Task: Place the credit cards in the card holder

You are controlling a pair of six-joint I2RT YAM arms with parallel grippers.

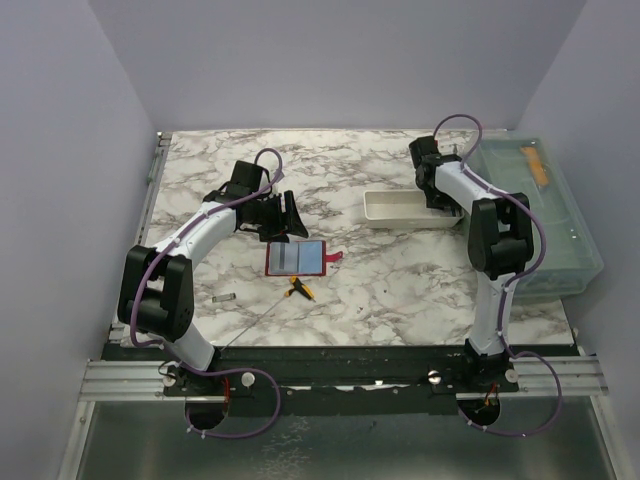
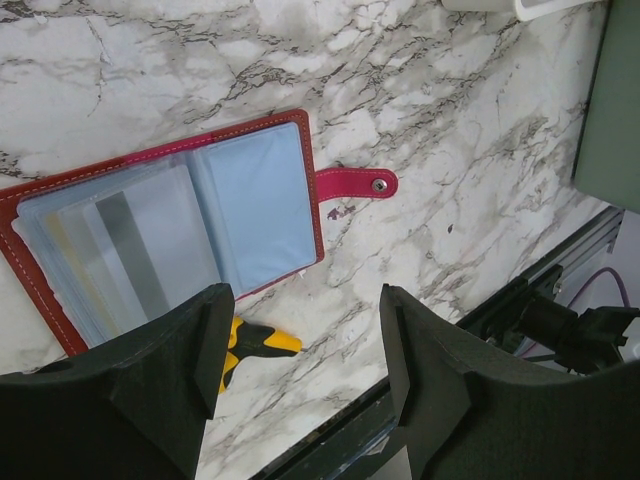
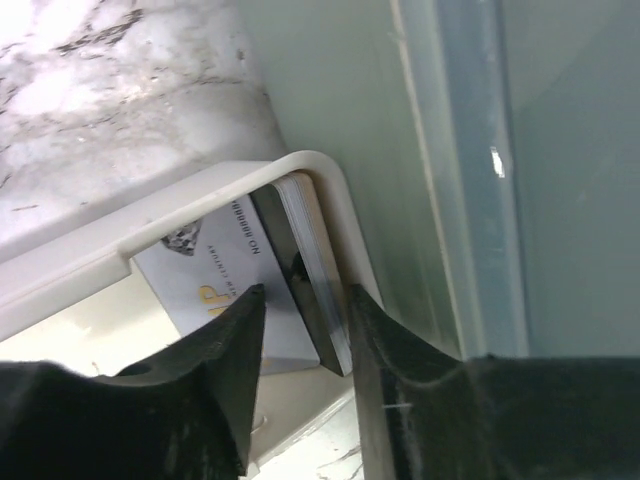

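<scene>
The red card holder (image 1: 296,258) lies open mid-left on the marble table, clear sleeves on one side, its strap (image 2: 350,184) to the right. My left gripper (image 1: 282,222) hangs over it, open and empty; the left wrist view shows it. At the right, a white tray (image 1: 395,222) holds stacked cards (image 3: 225,280) at its right end. My right gripper is down in that end, part open, with fingertips at the edge of the card stack; whether it grips any card I cannot tell.
A large translucent green bin (image 1: 540,240) stands against the tray's right end. A yellow-black tool (image 1: 300,290) lies below the holder, a small metal piece (image 1: 224,298) at lower left. The middle of the table is clear.
</scene>
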